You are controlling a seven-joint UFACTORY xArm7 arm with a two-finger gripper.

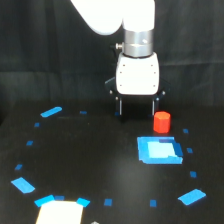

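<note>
My gripper (138,108) hangs upright at the back of the dark table, below its white hand. Its two dark fingers stand wide apart, and nothing shows between them. To its right sits a small red block (162,122), close to the right finger; how far apart in depth they are, I cannot tell. Just in front of the block lies a flat blue tray (143,150) with a white patch inside.
Several small blue marks dot the table. Longer blue strips lie at the back left (51,112), front left (23,185) and front right (191,197). A pale object (60,213) is cut off by the bottom edge. Mid-table is clear.
</note>
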